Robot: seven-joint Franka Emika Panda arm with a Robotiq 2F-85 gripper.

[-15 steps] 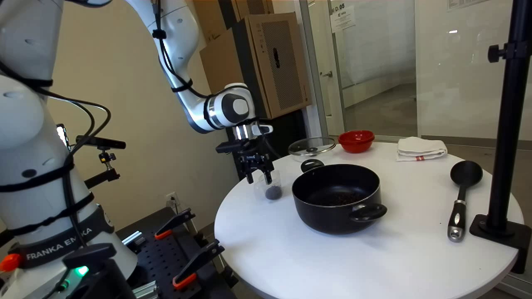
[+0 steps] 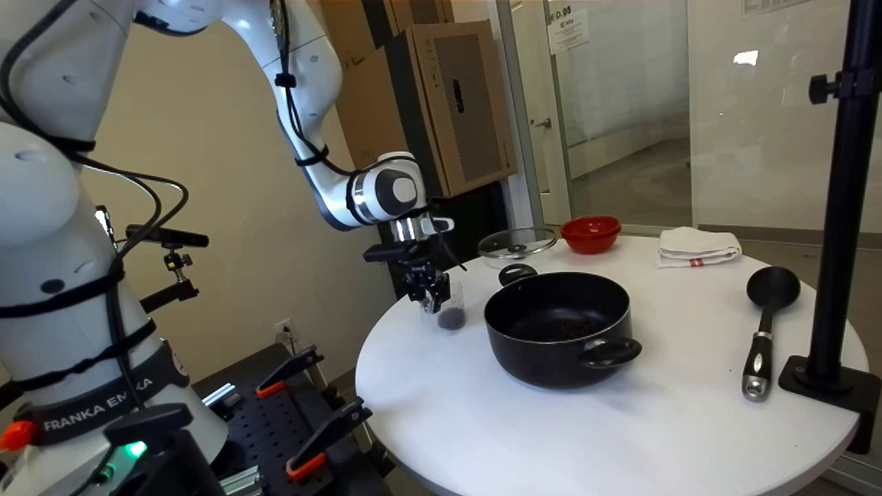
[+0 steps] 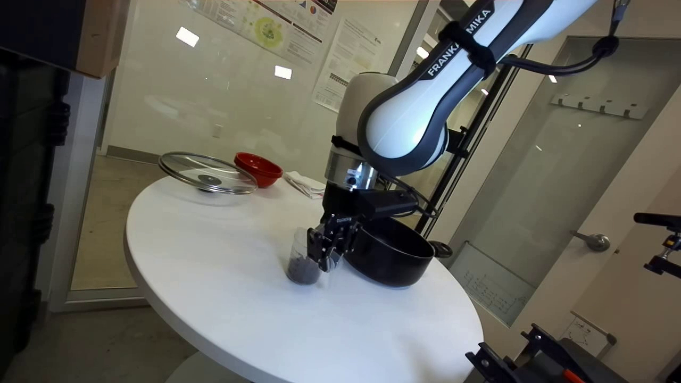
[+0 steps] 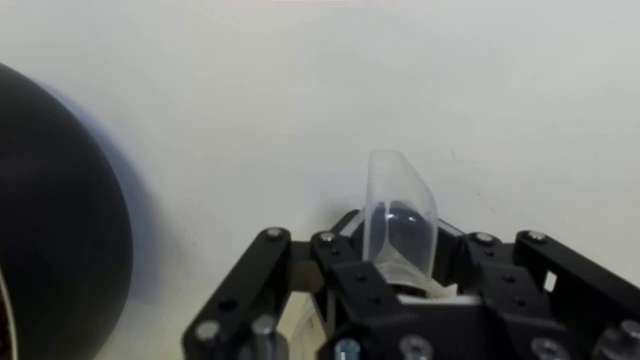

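Observation:
My gripper (image 2: 431,299) is low over the left side of the white table, beside a clear cup with dark contents (image 2: 451,317). In exterior view 2, the dark-filled cup (image 3: 303,268) stands next to the fingers (image 3: 315,243). Another clear plastic cup (image 4: 400,225) shows between my fingers in the wrist view, one on each side. Its lower part is hidden by the gripper, and whether the fingers press on it cannot be made out. A black pot (image 2: 555,364) with small dark bits inside stands close by.
A glass lid (image 2: 518,242), red bowls (image 2: 591,235) and a folded white towel (image 2: 699,247) lie at the back. To the right are a black ladle (image 2: 769,318) and a black post (image 2: 833,248). The table's front is clear.
My gripper has come down and slightly right, to the level of the cups. Its fingers, spread apart before, now stand closer together. The pot, lid and bowls have not moved.

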